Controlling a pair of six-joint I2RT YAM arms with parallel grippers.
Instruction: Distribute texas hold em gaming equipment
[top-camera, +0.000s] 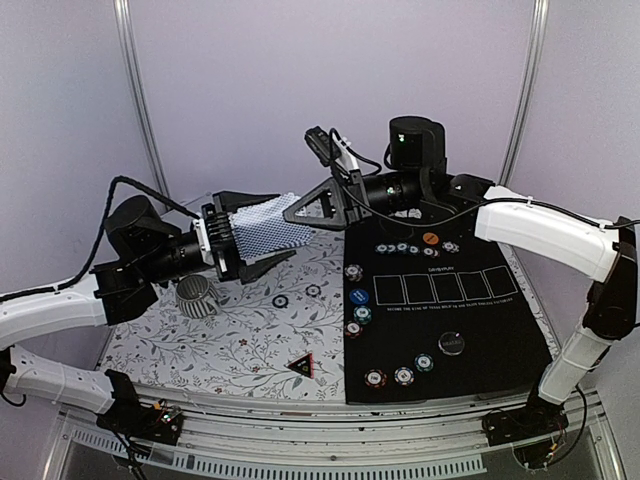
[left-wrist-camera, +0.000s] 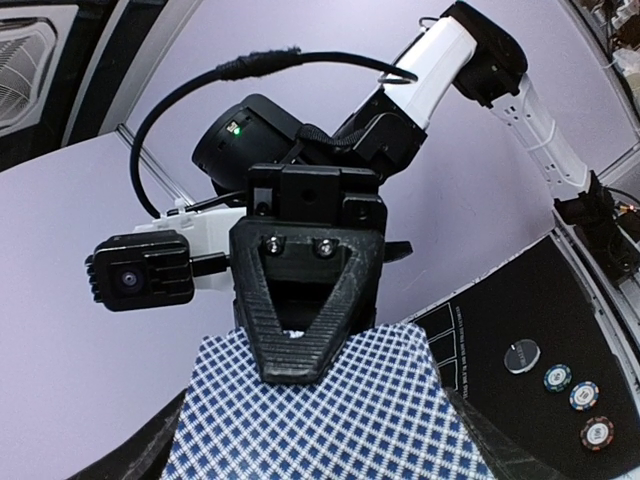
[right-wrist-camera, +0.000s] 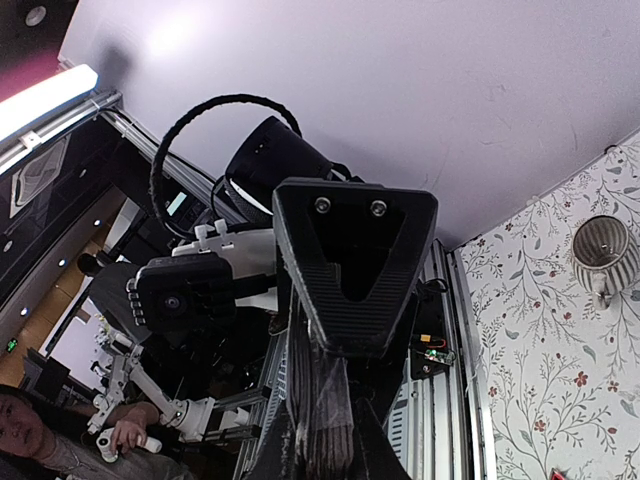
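A blue-checked deck of cards (top-camera: 265, 227) is held in the air above the table's middle. My right gripper (top-camera: 300, 208) is shut on its right end, seen close in the left wrist view with the checked backs (left-wrist-camera: 315, 420) beneath it. My left gripper (top-camera: 262, 232) reaches round the deck from the left, its fingers apart above and below it; whether they touch it is hard to tell. The deck's edge (right-wrist-camera: 322, 410) shows in the right wrist view.
The black mat (top-camera: 450, 370) on the right carries printed card boxes, several chips and a dealer button (top-camera: 451, 343). On the white table stand a striped cup (top-camera: 197, 298), a triangular piece (top-camera: 303, 365) and dark chips (top-camera: 280, 300).
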